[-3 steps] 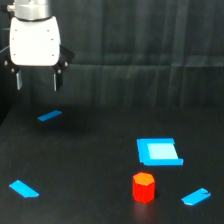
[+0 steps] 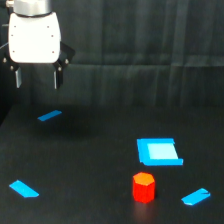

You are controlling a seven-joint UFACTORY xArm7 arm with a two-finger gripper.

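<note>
My gripper (image 2: 38,77) hangs high at the far left, its two fingers (image 2: 58,75) spread wide apart and empty. It is in the air, well away from everything on the dark table. At the lower right stands a red-orange hexagonal block (image 2: 143,187) with a lighter orange top. Just behind it lies a white square (image 2: 161,151) bordered with blue strips along some of its sides.
Short blue strips mark the dark surface: one at back left (image 2: 49,115), one at front left (image 2: 23,188) and one at front right (image 2: 196,197). A dark curtain (image 2: 140,60) closes off the back. The middle of the table is bare.
The gripper sits very slightly higher than before, with its fingers still apart. The block, the white square and the blue strips have not moved.
</note>
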